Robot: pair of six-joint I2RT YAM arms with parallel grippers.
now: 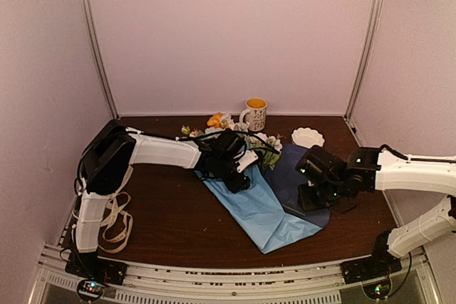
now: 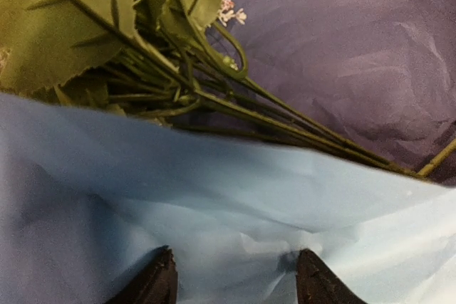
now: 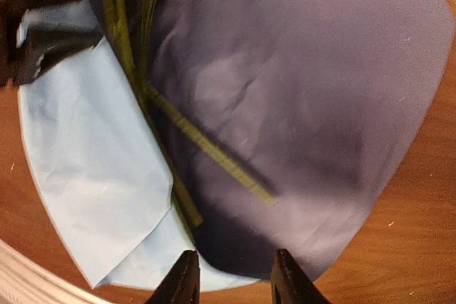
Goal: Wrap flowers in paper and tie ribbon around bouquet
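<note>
The bouquet's flowers [image 1: 217, 120] and leaves lie beyond my left gripper [image 1: 241, 184], partly hidden by that arm. Light blue wrapping paper [image 1: 260, 211] is folded over part of the stems [image 2: 299, 129]. At this blue sheet, the left fingers [image 2: 158, 282] stand apart; whether they pinch any of it cannot be told. Dark blue paper [image 3: 306, 105] spreads under the stems, its right edge now curved. My right gripper is at its near right edge, fingers [image 3: 187, 275] apart. Stem ends [image 3: 246, 179] show on the dark paper in the right wrist view.
A mug [image 1: 255, 115] stands behind the flowers, and a white scalloped dish [image 1: 308, 137] lies at the back right. Pale ribbon [image 1: 117, 222] is heaped at the left. Bare tabletop [image 1: 182, 222] shows between ribbon and paper.
</note>
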